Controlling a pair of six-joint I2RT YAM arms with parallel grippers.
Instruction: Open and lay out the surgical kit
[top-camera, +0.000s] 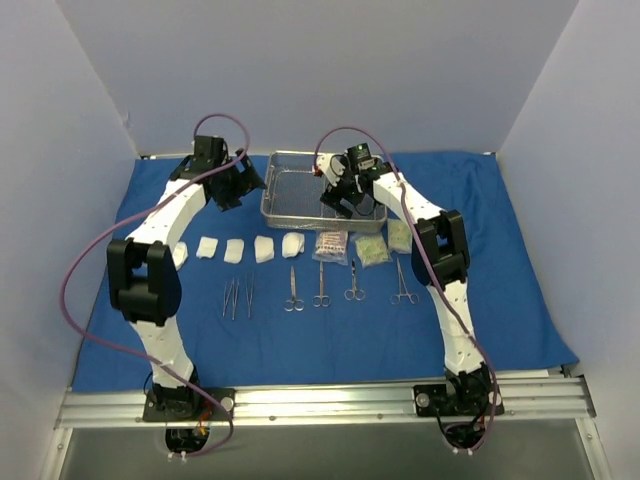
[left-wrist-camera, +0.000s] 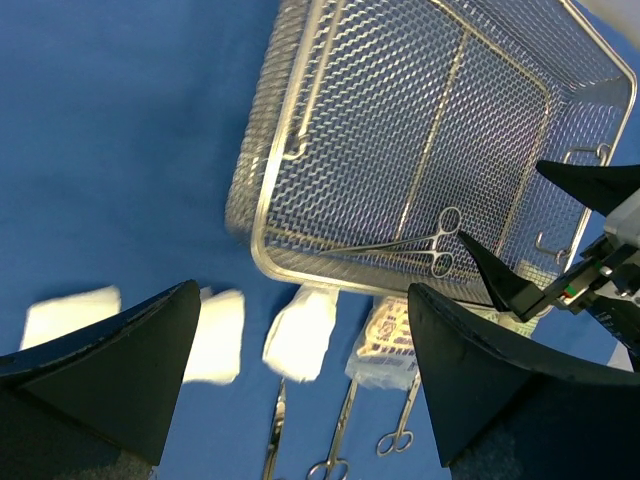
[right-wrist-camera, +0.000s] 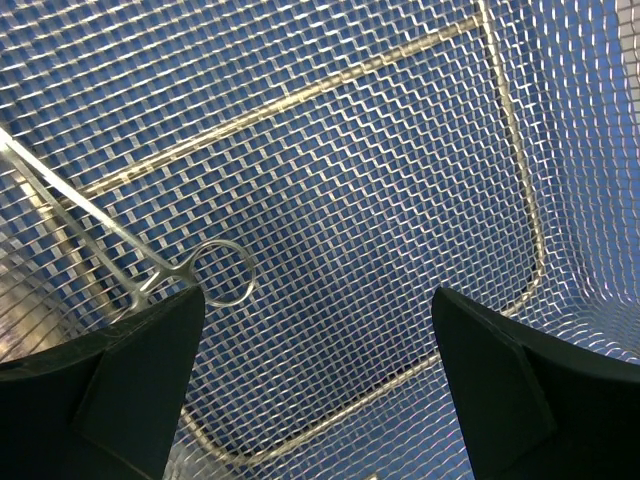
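Observation:
In the metal mesh tray (left-wrist-camera: 350, 150) one ringed steel instrument (left-wrist-camera: 440, 240) lies near the front wall. My right gripper (top-camera: 338, 200) is open inside the tray; in its wrist view the instrument's rings (right-wrist-camera: 225, 270) are beside the left finger. My left gripper (top-camera: 240, 180) is open above the cloth just left of the tray. On the blue cloth, in front of the tray, lie white gauze pads (top-camera: 235, 250), bagged packs (top-camera: 374, 250), tweezers (top-camera: 235, 298), scissors (top-camera: 293, 300) and a clamp (top-camera: 403, 295) in rows.
Bare cloth (top-camera: 320, 350) spans the front, and there is room at the far right. Grey walls enclose the sides and back. Purple cables loop over both arms.

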